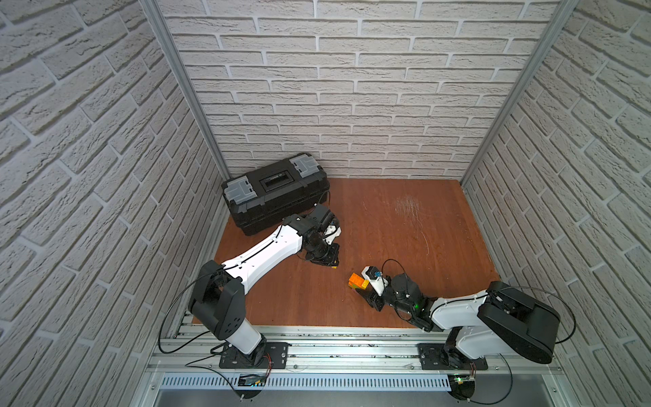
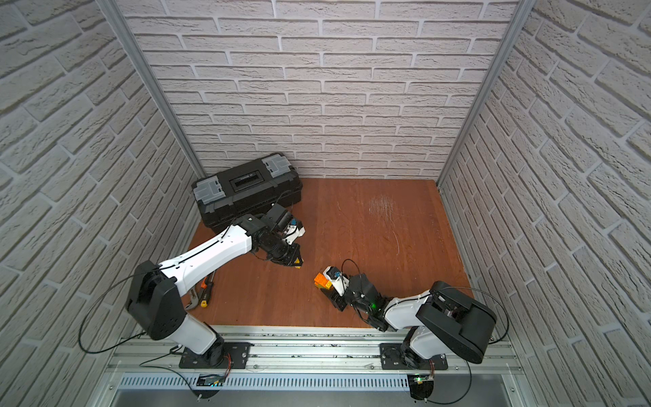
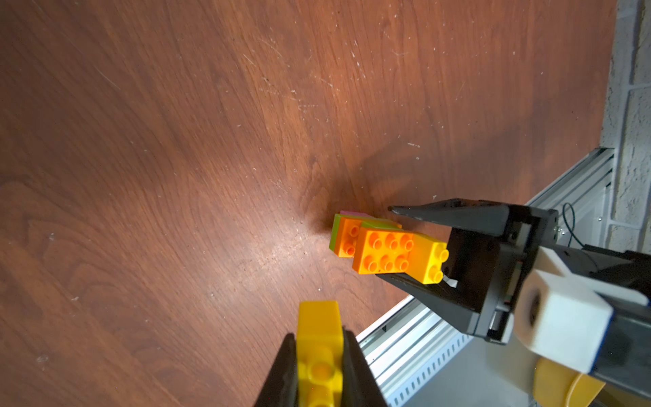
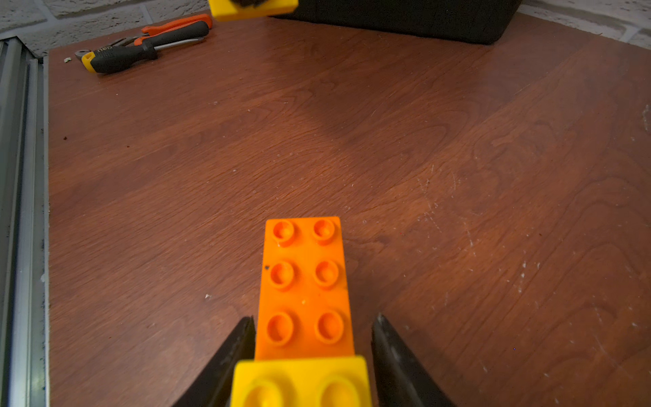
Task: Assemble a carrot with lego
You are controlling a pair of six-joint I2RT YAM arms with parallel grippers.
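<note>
A stacked Lego piece of orange bricks (image 3: 382, 252), yellow brick (image 3: 427, 261) and green and pink layers sits low near the front of the table. My right gripper is around it, fingers apart; whether they press on it is unclear. In the right wrist view the orange bricks (image 4: 305, 285) and a yellow brick (image 4: 301, 385) sit between its fingers. My left gripper is shut on a yellow brick (image 3: 317, 332), held above and to the left of the stack.
A black toolbox (image 1: 274, 193) stands at the back left. A screwdriver (image 4: 145, 51) and pliers (image 4: 176, 25) lie at the left edge. The back right of the table (image 2: 379, 217) is bare.
</note>
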